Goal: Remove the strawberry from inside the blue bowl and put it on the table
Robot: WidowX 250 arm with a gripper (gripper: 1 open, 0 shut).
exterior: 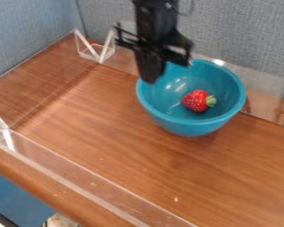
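The red strawberry (198,100) with its green top lies inside the blue bowl (180,126), on the right part of its floor. Above the bowl's back left rim hangs my black gripper (160,75), blurred, with its lower end near the rim. The strawberry is clear of its fingers, and I see nothing held between them. The blur hides how the two fingertips stand to each other.
The wooden table (97,124) is bare to the left of the bowl and in front of it. A clear barrier (85,182) runs along the front left edge. A white wire-like bracket (95,47) stands at the back left, and grey walls close off the back.
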